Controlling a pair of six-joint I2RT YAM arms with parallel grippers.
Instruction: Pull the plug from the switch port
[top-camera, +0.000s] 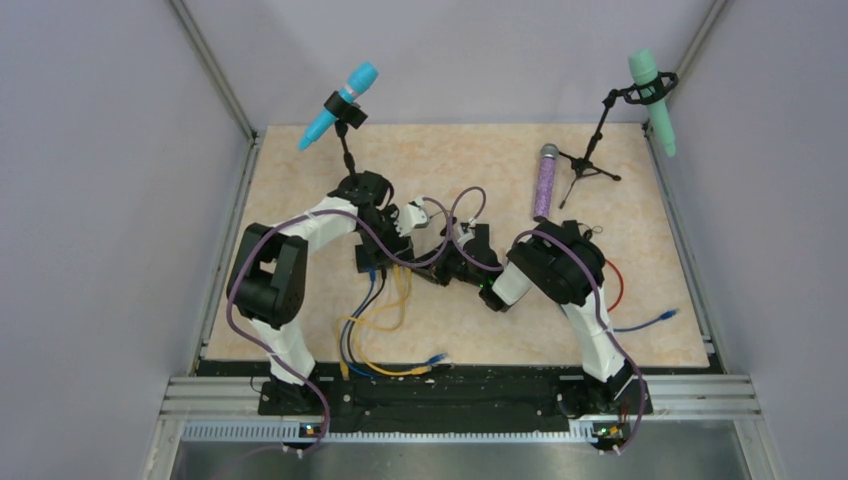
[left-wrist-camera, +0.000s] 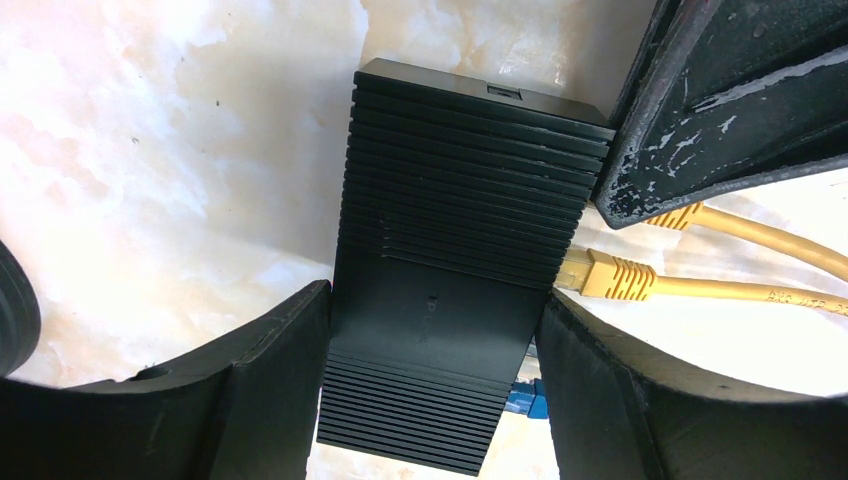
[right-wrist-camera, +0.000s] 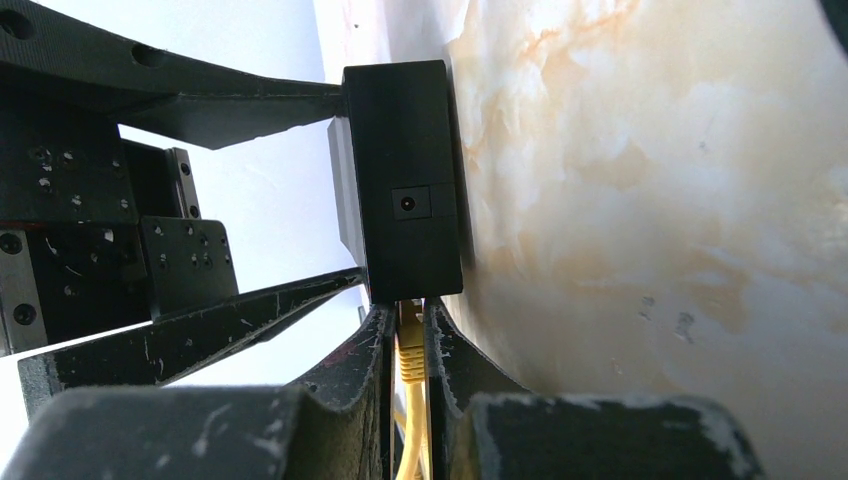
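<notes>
The black ribbed switch is held tilted above the table, with my left gripper shut across its sides. Its end face with a small round socket is turned toward the right wrist camera. At its port side, my right gripper is shut on a yellow plug, one finger on each side of it. The plug's front end meets the switch's edge. In the left wrist view, the right finger covers part of this plug. A second yellow plug and a blue plug sit along the same side of the switch.
Yellow, blue and black cables trail from the switch to the table's front edge. A purple microphone lies at the back. A blue cable and a red cable lie at right. The front middle has a blue plug and a yellow plug on it.
</notes>
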